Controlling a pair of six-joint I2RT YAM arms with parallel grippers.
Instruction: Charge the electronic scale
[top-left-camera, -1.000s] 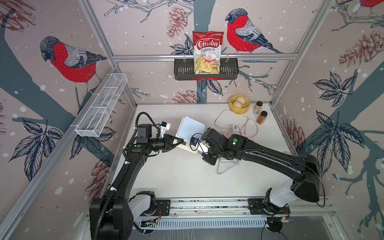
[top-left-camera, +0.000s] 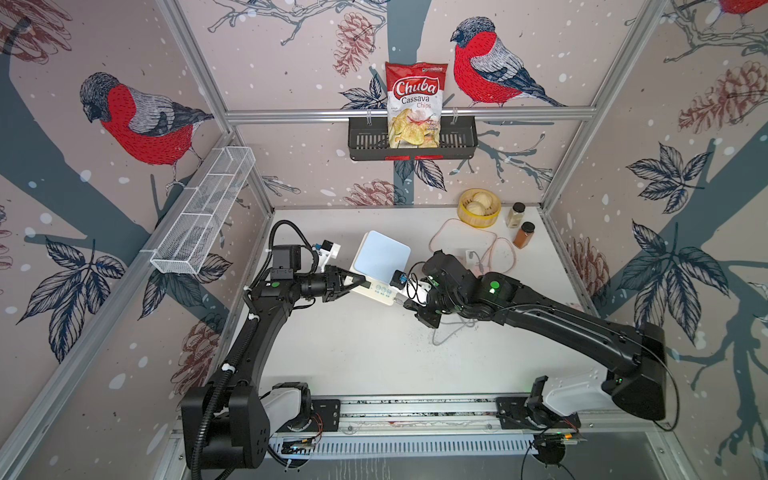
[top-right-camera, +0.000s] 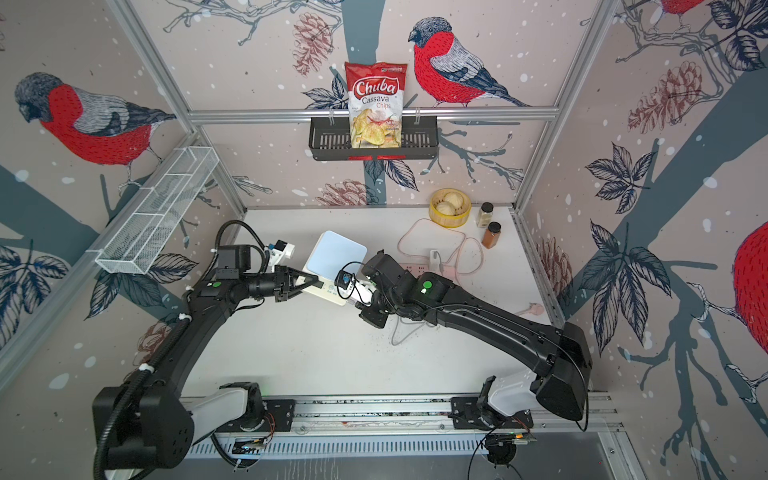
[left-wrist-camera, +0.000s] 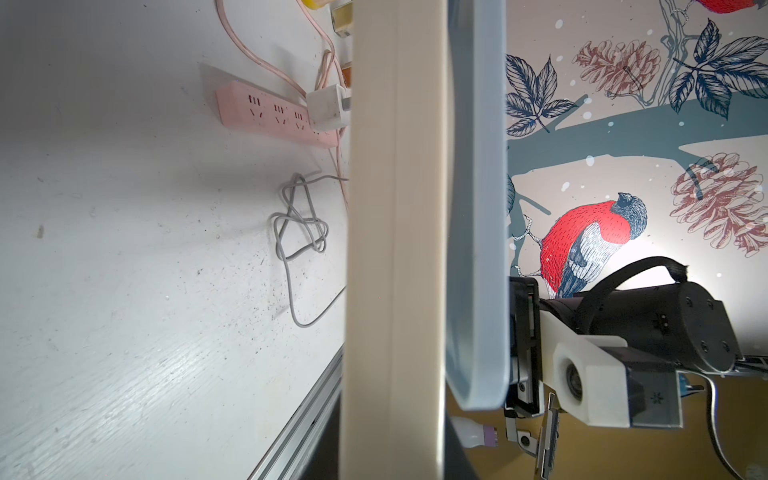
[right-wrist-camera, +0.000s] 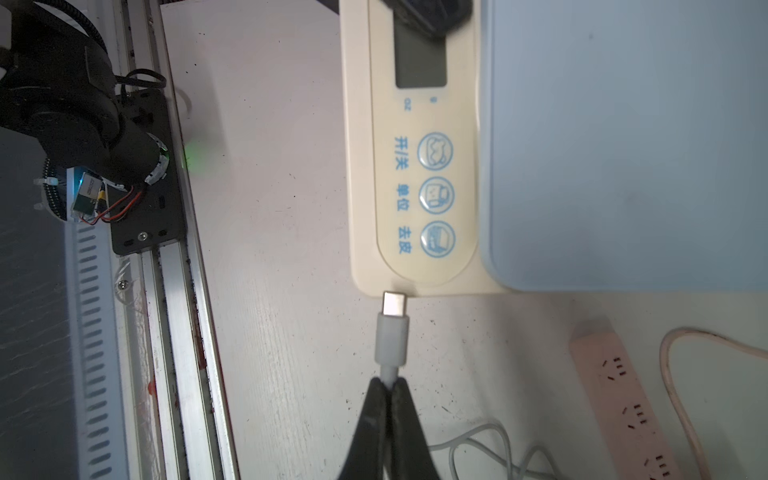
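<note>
My left gripper (top-left-camera: 364, 282) is shut on the cream electronic scale (top-left-camera: 373, 291) and holds it above the table. One dark left fingertip (right-wrist-camera: 432, 12) lies over its display in the right wrist view; the left wrist view shows the scale edge-on, hiding most of the fingers. My right gripper is shut on the grey charging cable, just behind its connector (right-wrist-camera: 391, 340). The bare metal tip (right-wrist-camera: 393, 303) shows at the scale's long edge, near a corner. Whether it touches the scale cannot be told, and no port is visible.
Grey cable (left-wrist-camera: 296, 228) lies loosely coiled on the table near a pink power strip (left-wrist-camera: 264, 112) with a white adapter (left-wrist-camera: 328, 108) in it. A yellow basket (top-left-camera: 479, 209) and two jars stand at the back right. The front of the table is clear.
The right arm has shifted slightly to the right over the last second.
</note>
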